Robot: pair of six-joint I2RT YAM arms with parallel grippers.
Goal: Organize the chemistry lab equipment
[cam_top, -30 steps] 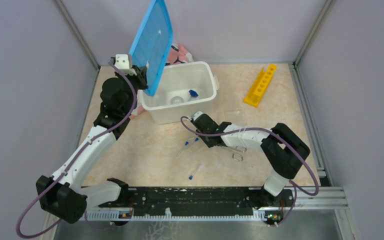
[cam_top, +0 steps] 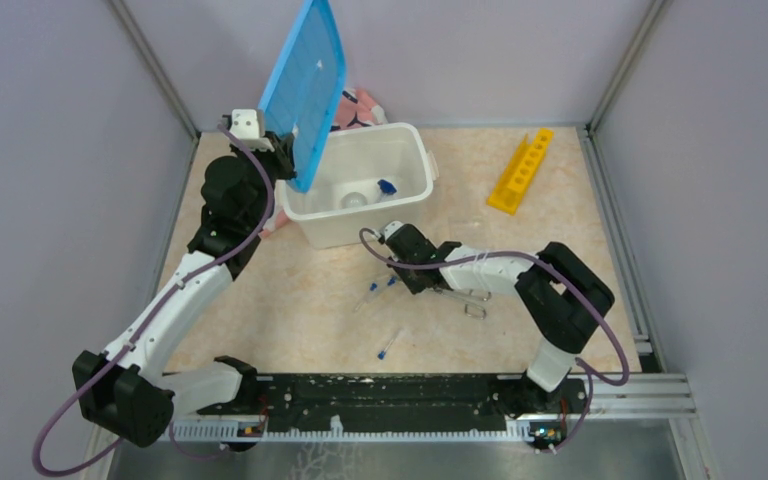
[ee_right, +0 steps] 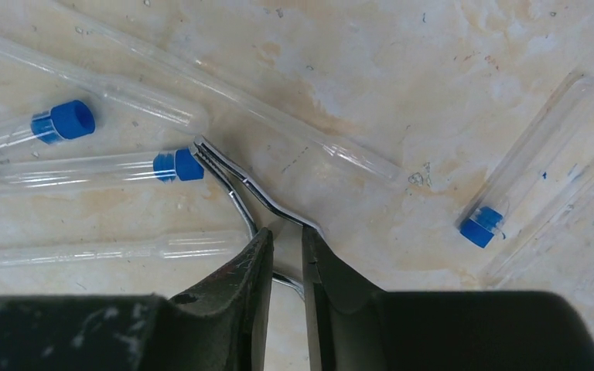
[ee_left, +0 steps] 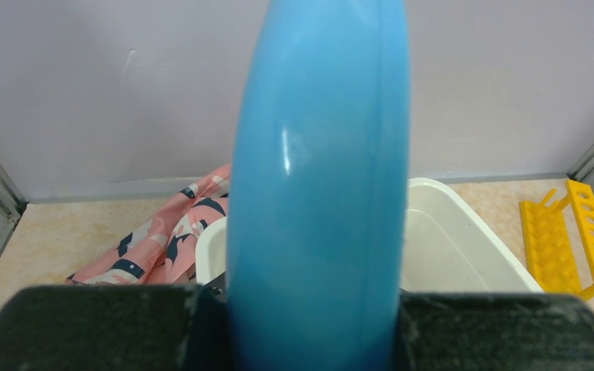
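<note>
My left gripper [cam_top: 278, 150] is shut on the blue lid [ee_left: 317, 154], holding it raised beside the white box [cam_top: 320, 225], which contains a blue item and a clear round piece. My right gripper is low over the table, part open, its fingertips at the metal tongs [ee_right: 267, 197]; whether it grips them is unclear. Around them lie blue-capped tubes [ee_right: 85, 170] and clear pipettes [ee_right: 240, 108]. The tongs' looped handles [cam_top: 475, 310] lie beside the right wrist in the top view.
A yellow rack [cam_top: 520, 175] stands at the back right. Pink patterned cloth [ee_left: 162, 239] lies behind the box. The front left of the table [cam_top: 280, 310] is mostly clear.
My right arm has shifted very slightly at the gripper and elbow. The left arm and lid are unchanged.
</note>
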